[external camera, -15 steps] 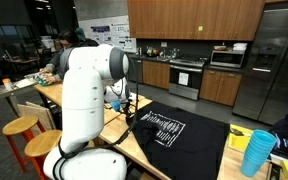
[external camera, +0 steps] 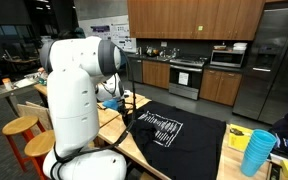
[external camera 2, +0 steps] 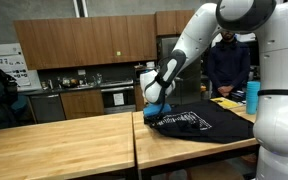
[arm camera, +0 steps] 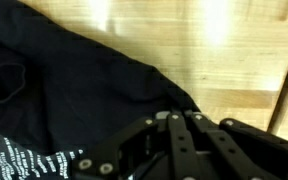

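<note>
A large black cloth (external camera: 196, 138) with white print lies spread over the wooden table, and its near-left part is rumpled. The same cloth (external camera 2: 214, 120) shows beside the arm in the second exterior view. My gripper (external camera 2: 154, 118) points down at the cloth's left edge, low over the table. In the wrist view the gripper is shut, and a corner of the cloth (arm camera: 79, 85) runs up to its tips. Whether any fabric is pinched there I cannot tell, since the gripper's body hides part of it.
A stack of blue cups (external camera: 257, 152) stands at the table's right end, with a yellow item (external camera: 240, 138) nearby. Bare wooden tabletop (external camera 2: 59, 145) extends widely left of the arm. Wooden stools (external camera: 21, 124) stand beside the table. A person (external camera 2: 227, 62) is behind it.
The arm has shifted only slightly, staying at the cloth's left edge. The spread cloth, cup and yellow item look unchanged.
</note>
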